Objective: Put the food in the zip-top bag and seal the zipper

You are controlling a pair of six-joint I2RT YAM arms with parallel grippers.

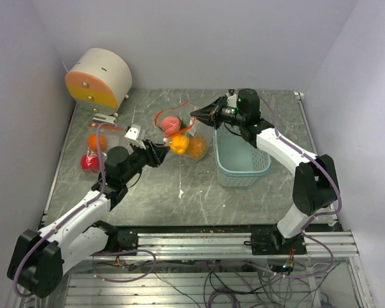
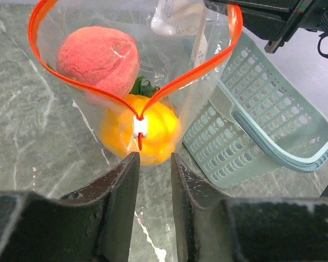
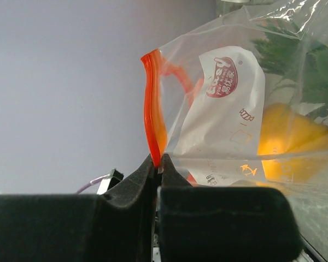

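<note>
The clear zip bag (image 2: pixel 76 98) with orange zipper stands open in the middle, holding a pink fruit (image 2: pixel 98 57), a yellow pepper (image 1: pixel 178 143), leafy greens and an orange item. My right gripper is shut on the orange zipper's end at the bag's upper right. My left gripper is open, its fingertips just before and below the white zipper slider (image 2: pixel 140 126), nothing between them.
A mint basket (image 1: pixel 242 173) stands right of the bag. At left lie another bag with orange and red items (image 1: pixel 90 162); behind them is a white and yellow box (image 1: pixel 98 79). The front middle counter is clear.
</note>
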